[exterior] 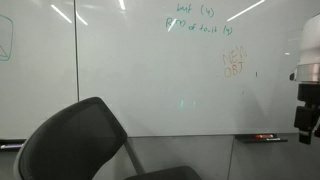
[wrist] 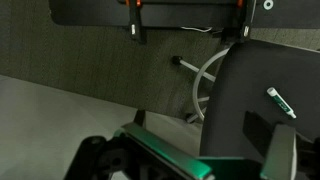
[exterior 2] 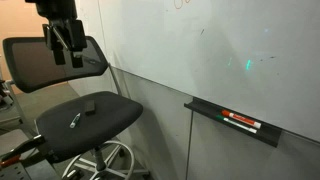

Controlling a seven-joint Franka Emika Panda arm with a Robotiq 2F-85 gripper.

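Observation:
My gripper (exterior 2: 68,61) hangs open above the black office chair, fingers pointing down and nothing between them. In the wrist view its two fingers (wrist: 180,152) stand wide apart at the bottom edge. On the chair seat (wrist: 235,85) lies a white marker with a green end (wrist: 281,102), off to the right in that view. Exterior view 2 shows the same marker (exterior 2: 75,121) beside a small dark block (exterior 2: 89,106), perhaps an eraser. Only part of my gripper (exterior: 303,128) enters exterior view 1, at the right edge.
A whiteboard (exterior: 190,80) with handwriting stands along the wall. Its black ledge (exterior 2: 205,105) carries a red-orange marker (exterior 2: 240,118) and others. The chair's mesh backrest (exterior: 75,140) rises beside the seat. In the wrist view, bare floor (wrist: 75,75) shows left of the chair.

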